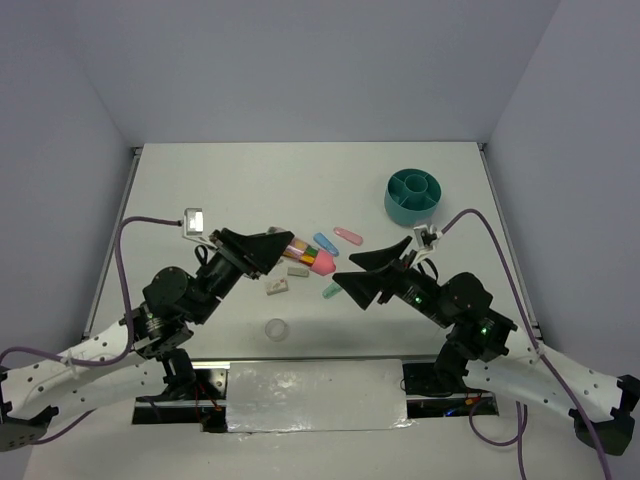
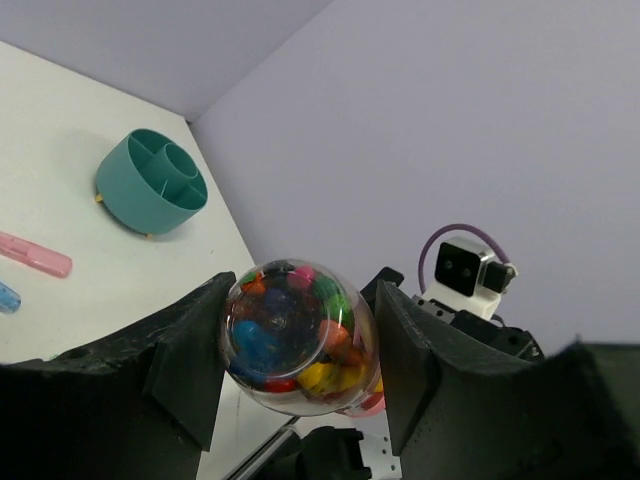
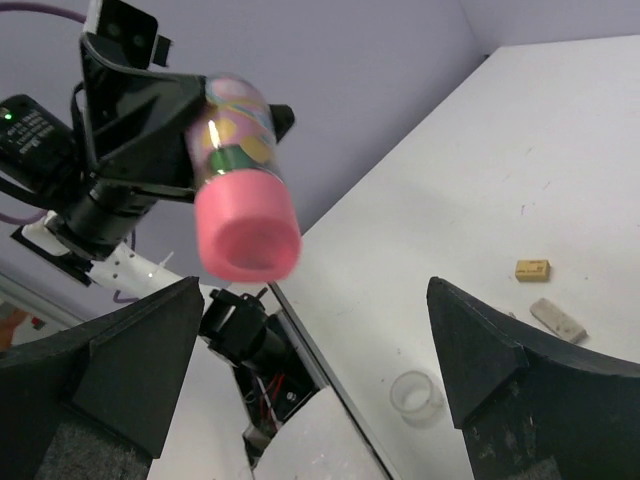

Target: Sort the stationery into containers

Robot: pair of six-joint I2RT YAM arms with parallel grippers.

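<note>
A clear tube with multicoloured contents and a pink cap is held above the table, my left gripper shut around its body. In the right wrist view the pink cap points towards my right gripper, which stands open and empty, its fingers just clear of the cap. On the table lie a pink stick-like item, a blue one, a green one and small blocks. The round teal divided holder looks empty.
A small clear round cup stands near the front edge, left of centre. Grey walls enclose the table's back and sides. The back left of the white table is bare.
</note>
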